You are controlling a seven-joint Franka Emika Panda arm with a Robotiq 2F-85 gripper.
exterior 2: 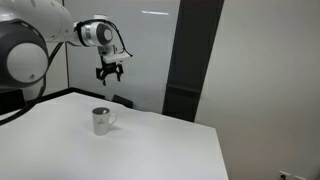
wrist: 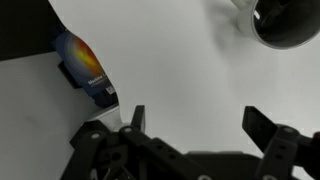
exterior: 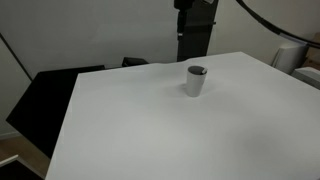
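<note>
A light grey mug (exterior: 194, 86) stands upright on the white table (exterior: 130, 120), toward its far side. Exterior view 2 also has the mug (exterior 2: 101, 124), its handle pointing right. High above the table, clear of the mug, my gripper (exterior 2: 111, 75) hangs open and empty. In the wrist view the mug (wrist: 262, 37) is cut off by the top right corner, showing its dark inside, while the open gripper has only bare tabletop between its fingers. Exterior view 1 catches just a dark lower bit of the gripper at its top edge.
Beyond the table edge, the wrist view has a dark item with an orange and blue face (wrist: 82, 60). A black surface (exterior: 50, 110) adjoins the table's left side. Pale objects (exterior: 288, 54) stand at the right edge. Most of the tabletop is bare.
</note>
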